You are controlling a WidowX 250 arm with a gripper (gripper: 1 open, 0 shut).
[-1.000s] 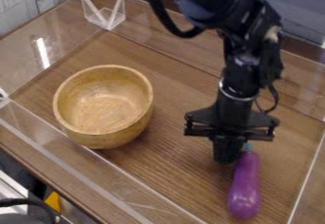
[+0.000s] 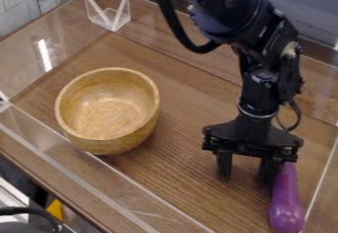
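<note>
A purple elongated object, shaped like an eggplant [image 2: 287, 199], lies at the lower right of the table. My black gripper [image 2: 251, 150] is low over the table just left of its upper end, fingers apart and open. Whether a finger touches the purple object is unclear.
A yellow wooden bowl [image 2: 109, 107] sits on the left of the brown table [image 2: 158, 188]. A clear angular object [image 2: 109, 10] stands at the upper left. The middle and back of the table are free.
My gripper has come lower over the last second and shifted slightly. The purple object's upper end now sits a little further right.
</note>
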